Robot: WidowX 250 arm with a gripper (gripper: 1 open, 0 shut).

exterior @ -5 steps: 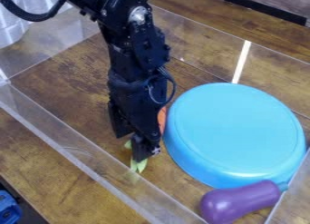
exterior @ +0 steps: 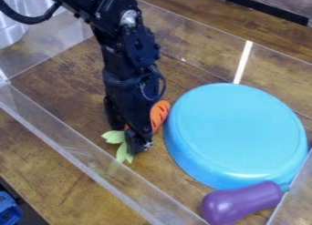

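The black robot arm reaches down from the top into a clear-walled box, its gripper [exterior: 131,135] low over an orange carrot toy [exterior: 158,115] with pale green leaves [exterior: 117,138]. The gripper partly hides the carrot, and its fingers are too dark to tell whether they are closed on it. The carrot lies just left of a blue round lid or bowl [exterior: 234,130].
A purple eggplant toy [exterior: 235,202] lies at the lower right, by the blue object. Clear walls [exterior: 79,156] border the wooden floor. A small blue item [exterior: 6,209] is outside at the lower left. Bare floor shows at the left.
The gripper has shifted slightly, and more of the carrot's orange body and leaves show. The leaves now point more to the left. The blue object and eggplant look unmoved.
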